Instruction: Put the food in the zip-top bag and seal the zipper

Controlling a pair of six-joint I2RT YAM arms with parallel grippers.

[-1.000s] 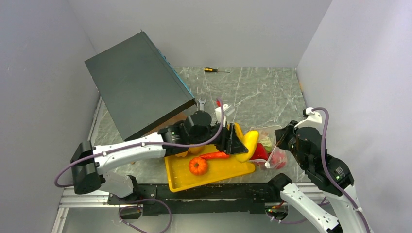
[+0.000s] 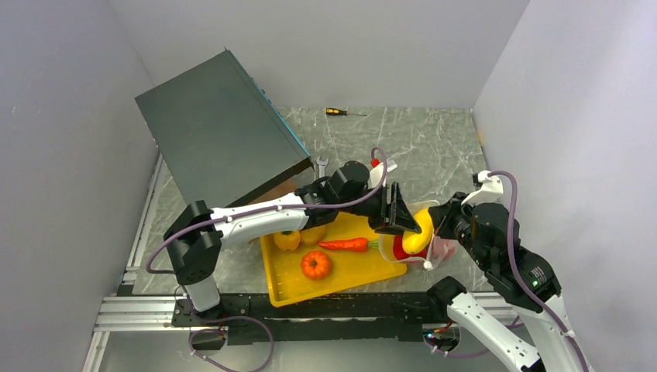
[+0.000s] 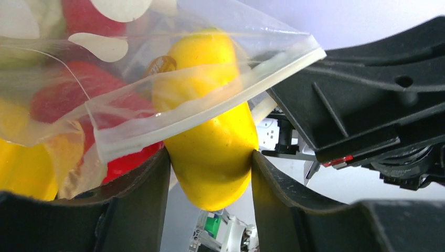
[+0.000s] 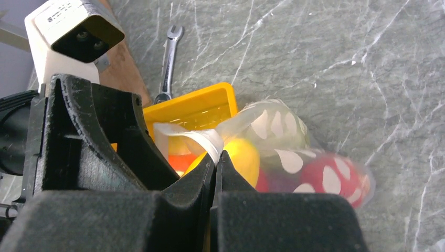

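My left gripper is shut on a smooth yellow food piece [image 3: 214, 142]. In the left wrist view the far part of that piece shows through the clear film of the zip top bag [image 3: 131, 131], while its near end is outside the rim. My right gripper is shut on the white rim of the bag [image 4: 207, 139], whose mouth gapes toward the left arm. Inside the bag, a red pepper [image 3: 78, 94] and something pale green [image 3: 31, 31] are visible. An orange carrot [image 2: 345, 244] and a small pumpkin [image 2: 316, 265] lie in the yellow tray.
The yellow tray [image 2: 290, 288] sits left of the bag, with more yellow food [image 2: 287, 239] partly under the left arm. A wrench [image 4: 169, 63] and a screwdriver [image 2: 338, 111] lie behind. A large dark box [image 2: 221, 132] stands at back left. Bare marble counter [image 2: 434, 143] extends behind the bag.
My left gripper has moved right with the yellow piece, from above the tray to the bag's mouth. The right gripper keeps its hold on the rim and has shifted slightly left.
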